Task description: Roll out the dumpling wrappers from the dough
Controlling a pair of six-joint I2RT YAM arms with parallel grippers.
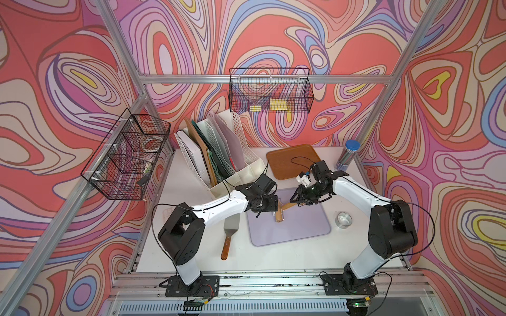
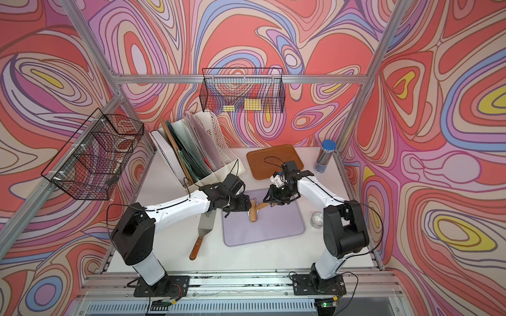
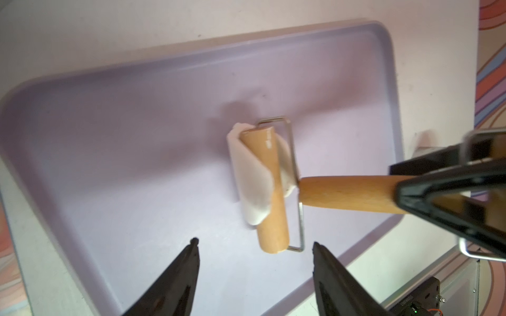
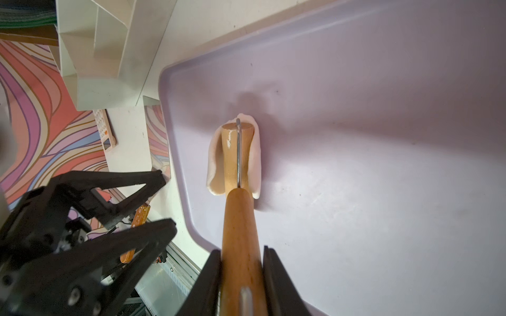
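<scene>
A wooden roller (image 3: 270, 210) on a wire frame is over the purple mat (image 3: 147, 210), its handle (image 4: 239, 247) held by my right gripper, which is shut on it. Pale dough clings around the roller, curling up on both sides in the right wrist view. Wide apart in the left wrist view stand the fingers of my left gripper, nothing between them. Seen from the top left, this left gripper (image 1: 275, 204) is close beside the roller's left side and partly hides the dough.
Left of the mat lies a spatula (image 1: 226, 242) with a wooden handle. A metal cup (image 1: 343, 219) stands to the right. Behind are a brown tray (image 1: 290, 162), a blue-lidded jar (image 1: 348, 153) and a white organizer (image 1: 239, 179). The mat's front right is clear.
</scene>
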